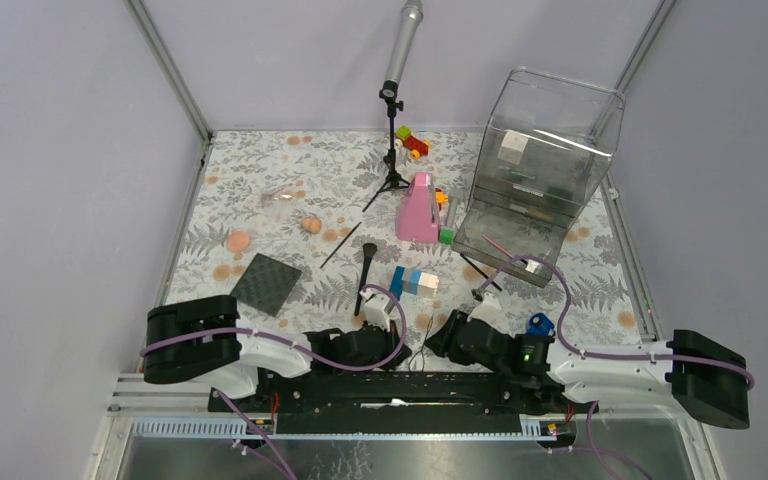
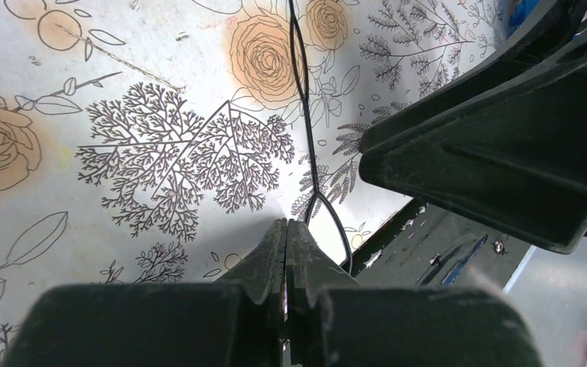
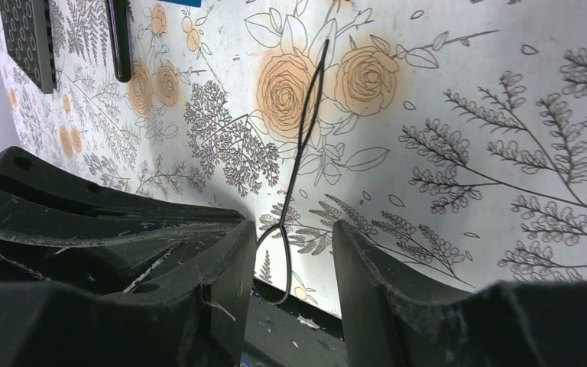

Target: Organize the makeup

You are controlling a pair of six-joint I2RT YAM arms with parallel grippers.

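Observation:
Clear acrylic organizer [image 1: 520, 190] stands open at the back right. Black brush [image 1: 367, 260], thin pencils [image 1: 340, 245], dark palette [image 1: 266, 283] and light blue box [image 1: 418, 283] lie on the floral mat; the palette edge [image 3: 27, 42] also shows in the right wrist view. My left gripper is shut at the front middle, nothing visible between its fingers. My right gripper, beside it, is part open above the mat, with only a thin black cable [image 3: 298, 157] visible beneath and between its fingers.
A pink object [image 1: 417, 210], small colored toys [image 1: 415, 145] and a black tripod [image 1: 392, 160] stand at the back. A blue item [image 1: 540, 325] lies near the right arm. The left back of the mat is fairly clear.

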